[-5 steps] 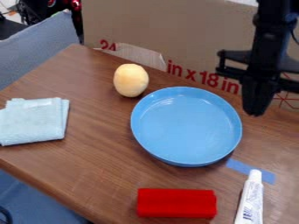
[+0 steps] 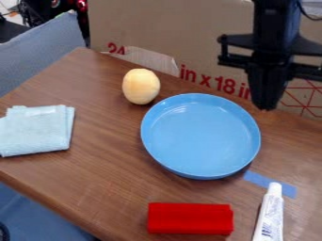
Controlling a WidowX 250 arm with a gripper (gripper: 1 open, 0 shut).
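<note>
My black gripper (image 2: 266, 92) hangs at the upper right, above and just behind the blue plate (image 2: 201, 136); it looks shut, with nothing visible between its fingers. A pale yellow, potato-like object (image 2: 141, 86) sits behind the plate to the left. A folded light cloth (image 2: 36, 131) lies at the left edge of the table. A red block (image 2: 190, 218) lies in front of the plate, and a white tube (image 2: 269, 215) lies to its right.
A cardboard box (image 2: 176, 28) stands along the back. A strip of blue tape (image 2: 277, 185) is on the wooden table (image 2: 94, 179). Free wood shows left of the plate. A grey padded edge borders the upper left.
The gripper has moved slightly left and shifted in height over the last second. The objects on the table have not moved.
</note>
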